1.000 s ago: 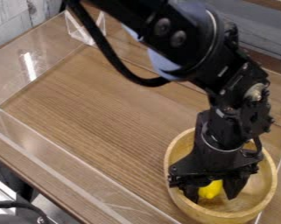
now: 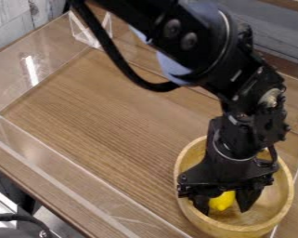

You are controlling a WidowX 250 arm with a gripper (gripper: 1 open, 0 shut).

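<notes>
A pale wooden-coloured bowl [image 2: 199, 216] sits at the lower right of the table. My black gripper [image 2: 219, 195] reaches down inside it, its fingers around a small yellow object [image 2: 221, 204] lying at the bottom. The gripper covers much of that object, and I cannot tell whether the fingers are closed on it.
The wooden table [image 2: 83, 121] is bare across its left and middle. A clear plastic edge runs along the left side, and a small white object stands at the far top left.
</notes>
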